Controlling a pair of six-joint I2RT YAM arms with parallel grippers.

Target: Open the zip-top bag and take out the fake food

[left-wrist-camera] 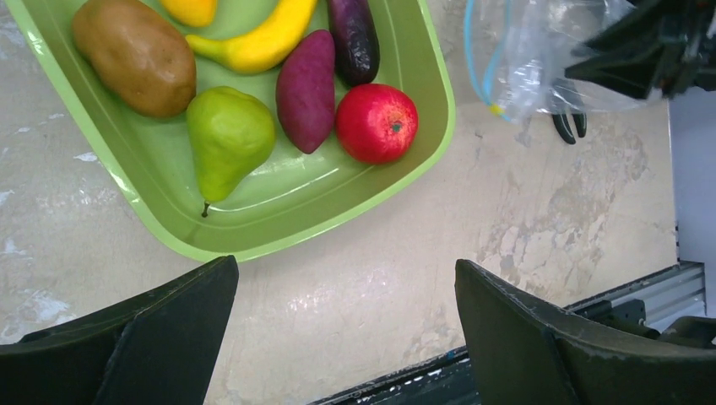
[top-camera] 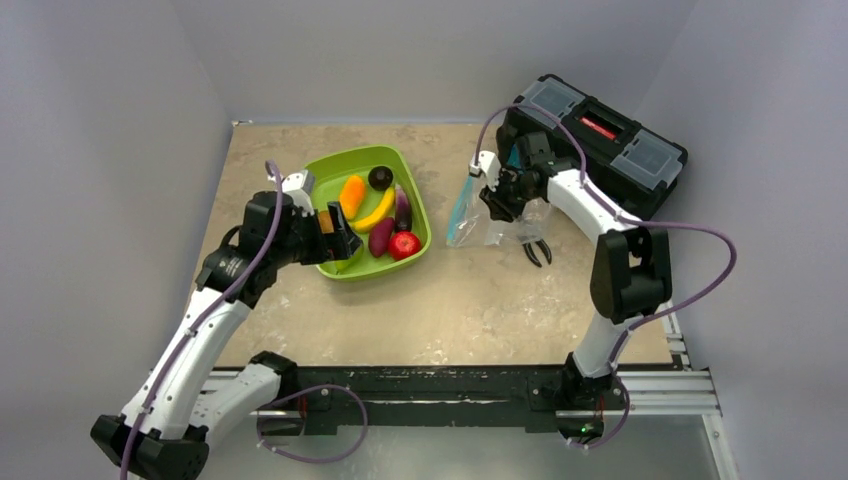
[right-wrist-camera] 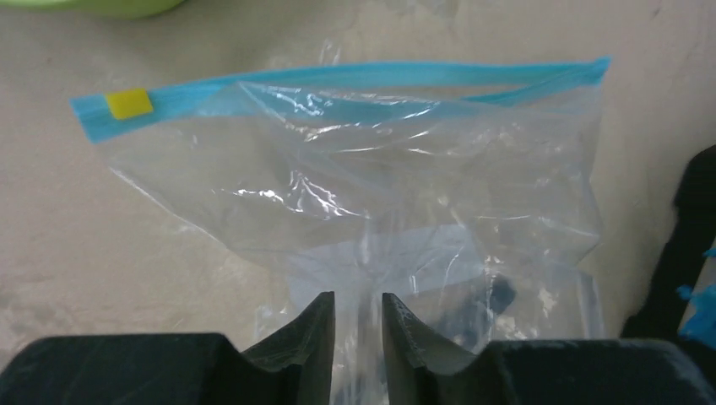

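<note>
The clear zip bag is held up off the table in my right gripper and looks empty over the table's right half, its blue strip parted along the right and its yellow slider at the left end. Right over it is my right gripper, its fingertips a little apart with crumpled plastic below and between them. My left gripper is wide open and empty at the green bin's front edge. In the green bin lie the fake foods: banana, pear, red fruit, potato, eggplant and others.
A black toolbox stands at the back right, close behind my right arm. Black-handled pliers stick out by the bag's near side. The front middle of the table is bare.
</note>
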